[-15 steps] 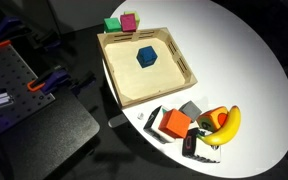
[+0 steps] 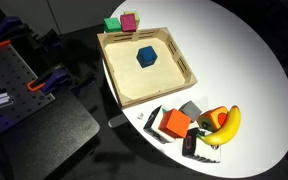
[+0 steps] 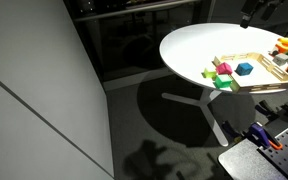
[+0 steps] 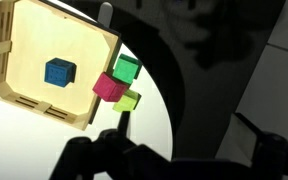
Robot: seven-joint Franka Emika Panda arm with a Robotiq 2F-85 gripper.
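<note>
A blue cube [image 2: 147, 56] sits inside a shallow wooden tray [image 2: 134, 100] on the round white table. Just outside the tray's edge stand a pink cube [image 4: 109, 87], a green cube [image 4: 127, 68] and a yellow-green cube [image 4: 126, 101], grouped close together. My gripper is open in the wrist view, its dark fingers wide apart with nothing between them. From there the tray and cubes lie toward the left, mostly off to one side of the fingers. Exterior view 2 has the gripper [image 3: 259, 14] at the top right, apart from the cubes.
Beyond the tray's other end lie a banana [image 2: 222, 128], an orange-red block [image 2: 174, 123], a grey block [image 2: 190, 109] and other toys. Much of the white table [image 3: 199, 45] is bare. A dark stand with orange-and-blue clamps [image 2: 49, 80] adjoins the table.
</note>
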